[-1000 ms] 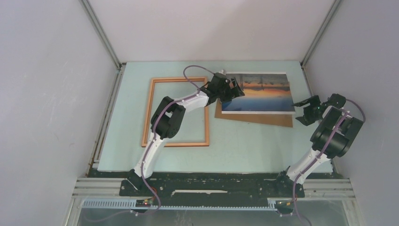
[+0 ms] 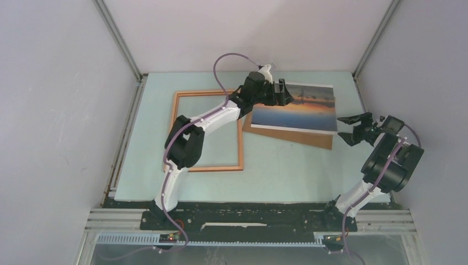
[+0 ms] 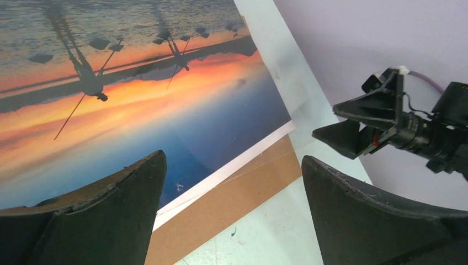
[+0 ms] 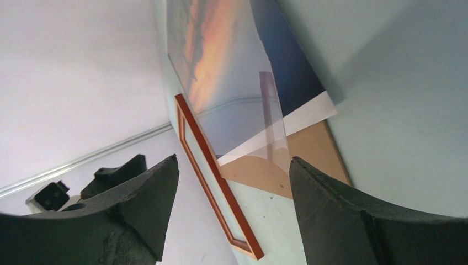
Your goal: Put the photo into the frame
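Observation:
The sunset photo (image 2: 301, 113) lies on a brown backing board (image 2: 292, 138) right of the wooden frame (image 2: 239, 149); a clear sheet (image 4: 237, 83) overlies part of them in the right wrist view. My left gripper (image 2: 278, 94) hangs open above the photo's upper-left area, nothing visible between its fingers. My right gripper (image 2: 347, 128) is open beside the photo's right edge, low over the table, one fingertip touching the clear sheet's corner.
The frame fills the left of the pale table, partly hidden under my left arm. Walls stand close at the back and right. The table's front middle is clear.
The photo and board have shifted left. My left gripper has risen and moved slightly toward the back; my right gripper has moved slightly left.

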